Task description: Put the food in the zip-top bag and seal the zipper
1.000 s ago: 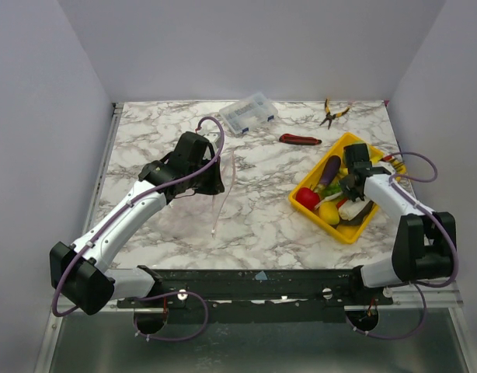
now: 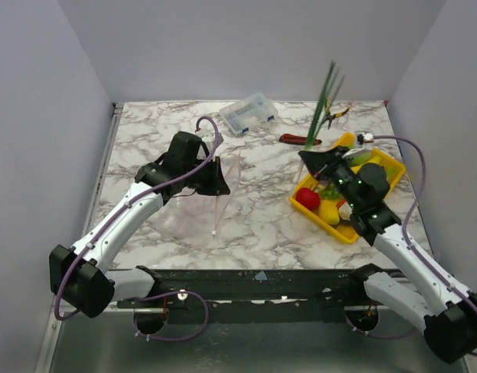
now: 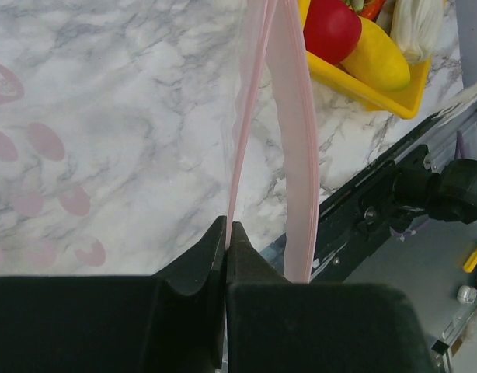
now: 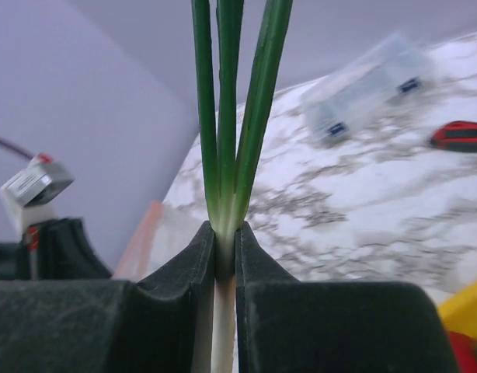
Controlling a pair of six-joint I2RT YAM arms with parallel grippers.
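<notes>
In the left wrist view, the pink-edged mouth of the clear zip bag (image 3: 298, 148) runs down to my left gripper, which is shut with the film's edge between its fingertips. From above, the bag (image 2: 188, 214) stretches over the table, its opening raised and gaping a little. My right gripper is shut around the pale stem of a green onion (image 4: 225, 186). Green leaves stick up above the fingers, and the white end hangs below. That onion is held over the left side of the yellow basket (image 2: 319, 222), clear of the bag.
The basket holds a red tomato-like item (image 2: 308, 198), a yellow mango-like item (image 2: 329, 212) and several other foods, partly hidden by my right arm. A clear box (image 2: 248, 113), a red knife (image 2: 299, 140) and pliers (image 2: 335, 113) lie behind. Bare marble separates bag and basket.
My right gripper was down in the basket a second ago. It has risen and moved left, lifting the green onion out. The left arm has barely moved, still at the bag's mouth.
</notes>
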